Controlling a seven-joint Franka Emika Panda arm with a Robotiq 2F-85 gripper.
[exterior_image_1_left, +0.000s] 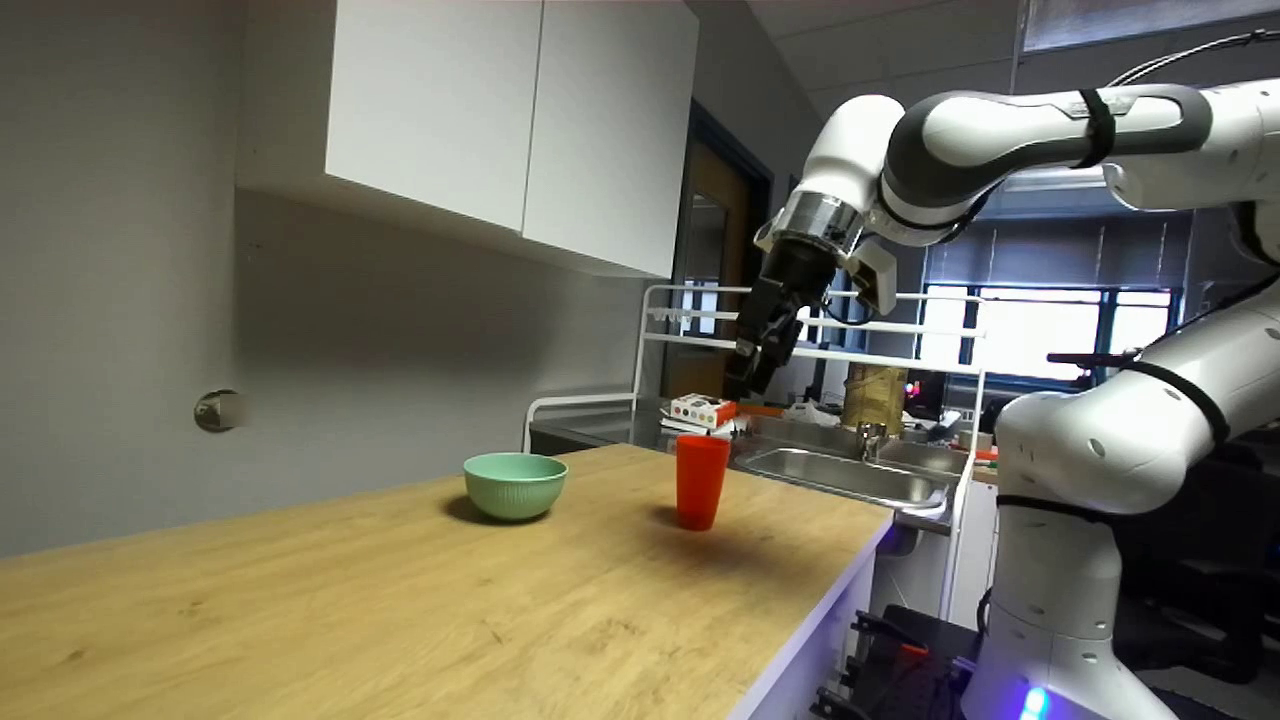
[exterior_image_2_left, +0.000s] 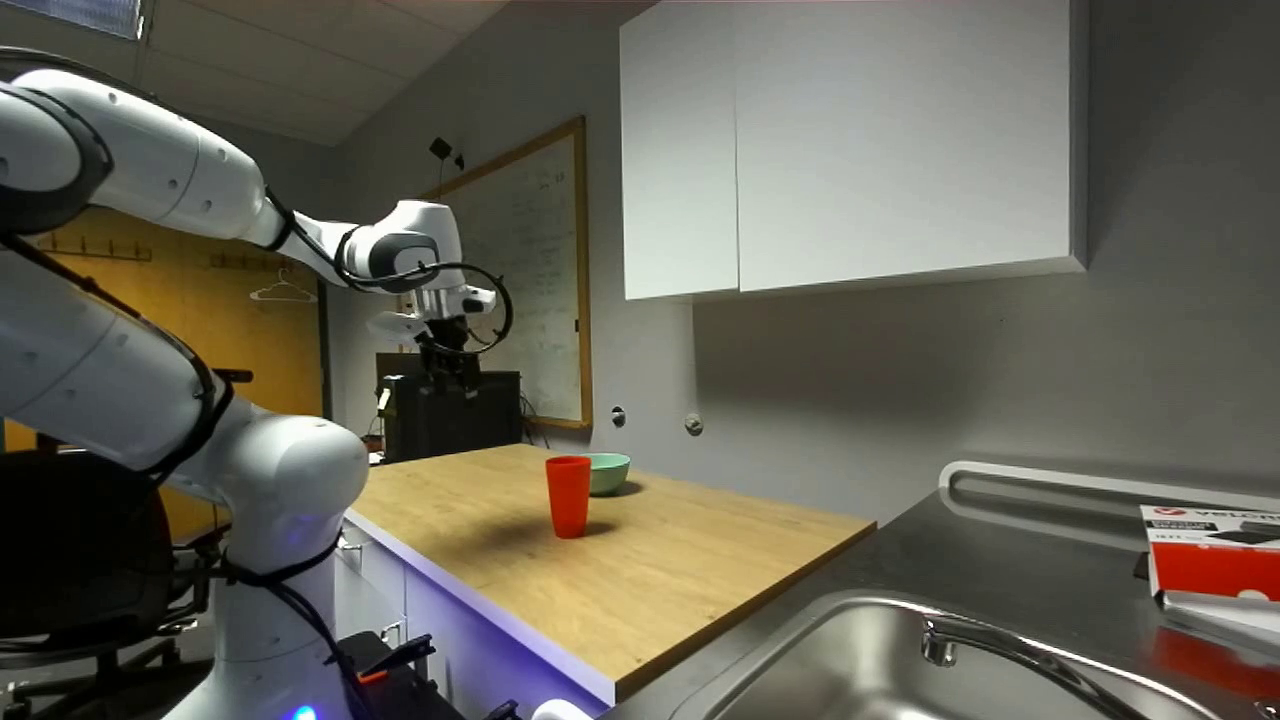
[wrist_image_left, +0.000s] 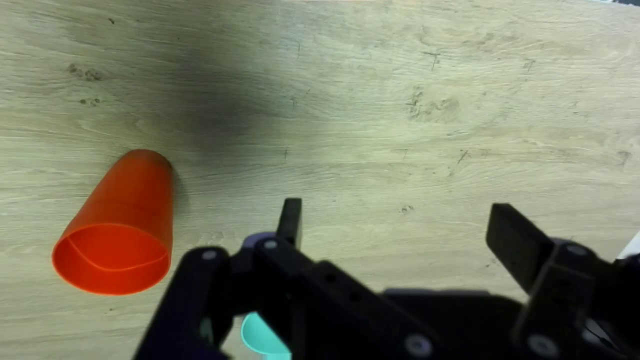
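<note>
A red-orange cup (exterior_image_1_left: 699, 482) stands upright on the wooden tabletop, near its right side in exterior view 1. Looking down from the wrist, I see the cup (wrist_image_left: 120, 228) at the left, its empty inside showing. A mint-green bowl (exterior_image_1_left: 515, 485) rests on the wood toward the wall; the wrist view catches only a bit of the bowl (wrist_image_left: 262, 336) behind my gripper parts. My gripper hangs well above the table, open, its fingers wide apart with bare wood beneath them. The cup lies outside the fingers, beyond the left finger (wrist_image_left: 291, 221).
White cabinets (exterior_image_1_left: 504, 132) hang over the table's wall side. A steel sink (exterior_image_2_left: 840, 660) adjoins the table's end, with a red-and-white box (exterior_image_2_left: 1212, 552) beside it. Most of the tabletop (exterior_image_1_left: 360, 612) is clear. A white rack (exterior_image_1_left: 816, 353) stands at the sink.
</note>
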